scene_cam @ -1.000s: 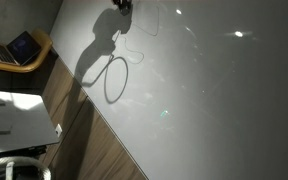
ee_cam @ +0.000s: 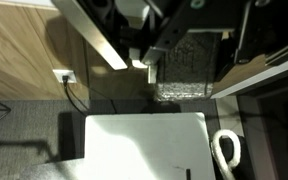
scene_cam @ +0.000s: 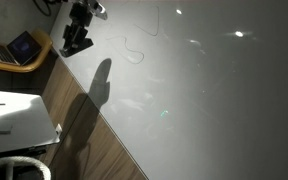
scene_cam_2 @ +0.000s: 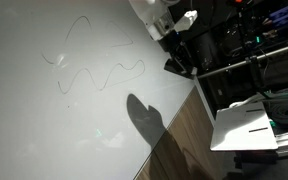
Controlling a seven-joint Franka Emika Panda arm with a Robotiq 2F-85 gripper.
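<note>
A dark, speckled block that looks like a board eraser [ee_cam: 187, 68] is held by my gripper, which is shut on it; in the wrist view the gripper's body hides part of the block. From the first exterior view, the black block [scene_cam: 76, 46] hangs below the gripper [scene_cam: 81, 28] near the left edge of the whiteboard [scene_cam: 204, 110]. The second exterior view has the block [scene_cam_2: 178, 68] by the board's right edge. Thin wavy marker lines [scene_cam_2: 102, 77] run across the board there. Whether the block touches the board I cannot tell.
Wood panelling [scene_cam: 110, 133] borders the whiteboard. A white table [ee_cam: 149, 140] stands close by, with a wall outlet and cable [ee_cam: 64, 76] near it. A laptop [scene_cam: 24, 46] lies on a yellow chair [scene_cam: 39, 60]. Most of the whiteboard is clear.
In exterior view 1 the gripper has come from the top edge leftward and down, bringing the black block into clear sight. The arm's shadow shifted too, and its loop shape is gone.
</note>
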